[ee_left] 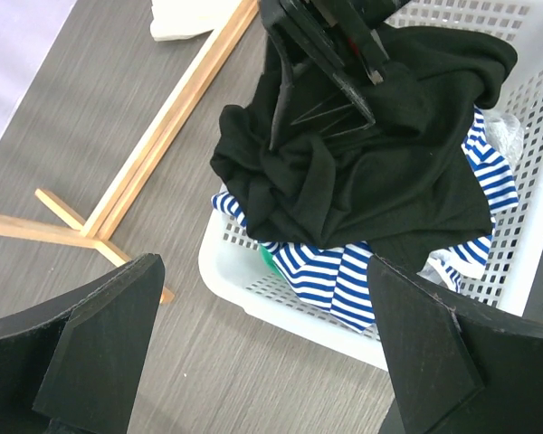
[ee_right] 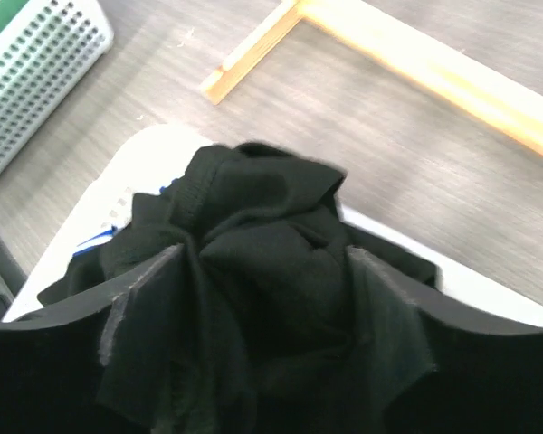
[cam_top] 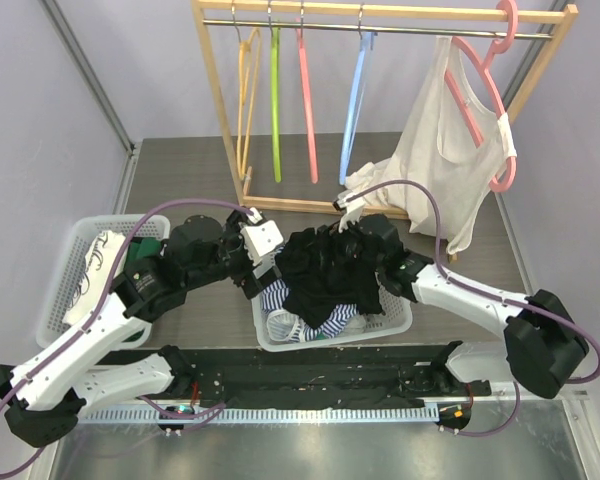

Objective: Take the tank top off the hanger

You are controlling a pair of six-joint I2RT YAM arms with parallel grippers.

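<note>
A white tank top [cam_top: 420, 140] hangs from the pink hanger [cam_top: 495, 95] at the rack's right end, its lower part reaching toward the floor. Neither gripper is at it. My right gripper is down at a crumpled black garment [ee_left: 362, 172] in the middle basket; dark cloth lies between its fingers, which still stand apart. In the left wrist view its fingers [ee_left: 283, 104] press into the cloth's folds. On the basket's left side my left gripper [cam_top: 265, 268] is open, with nothing held.
The middle basket [ee_left: 281, 312] also holds blue-and-white striped cloth [ee_left: 330, 276]. Another basket [cam_top: 65, 290] with white and green cloth stands at left. Yellow, green, pink and blue [cam_top: 354, 110] bare hangers hang along the wooden rack [cam_top: 380, 10]. Floor between rack and baskets is mostly clear.
</note>
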